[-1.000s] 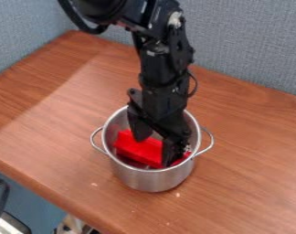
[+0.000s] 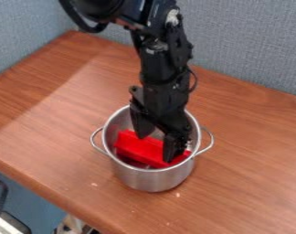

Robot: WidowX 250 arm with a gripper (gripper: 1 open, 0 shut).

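A silver pot [image 2: 147, 180] with two side handles stands on the wooden table near its front left. A red object [image 2: 142, 151] lies inside it. The black gripper [image 2: 159, 140] reaches down into the pot from above, its fingers apart on either side over the red object. Whether the fingers touch the red object is hard to tell.
The wooden table [image 2: 248, 192] is clear to the left, right and behind the pot. Grey padded walls [image 2: 248, 41] stand at the back. The table's edge with a dark cable lies at the lower left.
The gripper has risen very slightly from its position a second ago, still inside the pot's rim.
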